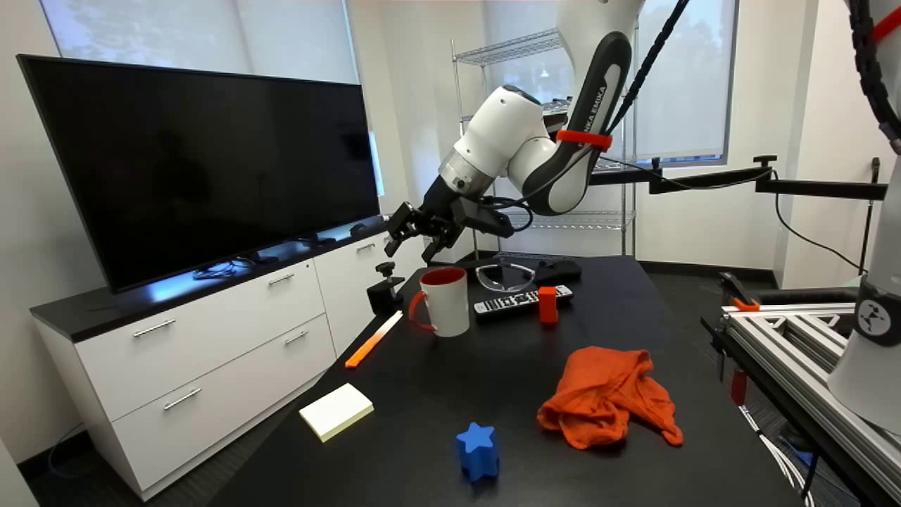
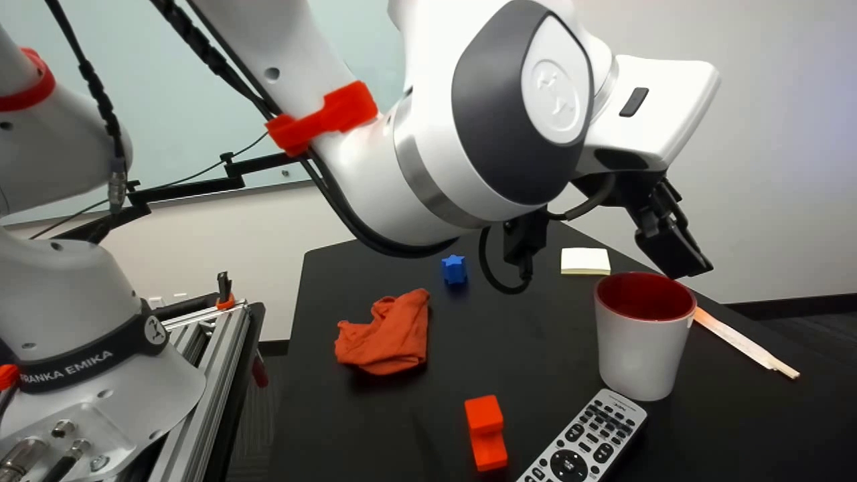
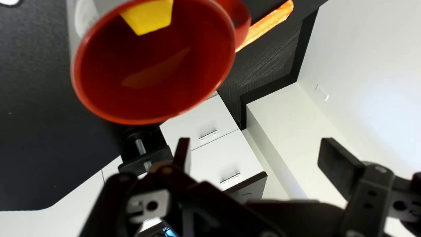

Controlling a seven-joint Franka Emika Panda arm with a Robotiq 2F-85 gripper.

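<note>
A white mug with a red inside and red handle stands upright on the black table. My gripper is open above and behind the mug in exterior view 1, apart from it. In the wrist view, the mug's red inside fills the upper left, while the fingers of my gripper are spread wide with nothing between them. A yellow patch shows inside the mug; what it is I cannot tell. Exterior view 2 has a dark finger over the mug's far rim.
Near the mug lie an orange-and-white stick, a remote, clear glasses and an orange block. An orange cloth, blue star block and notepad lie farther off. A black clamp grips the table edge.
</note>
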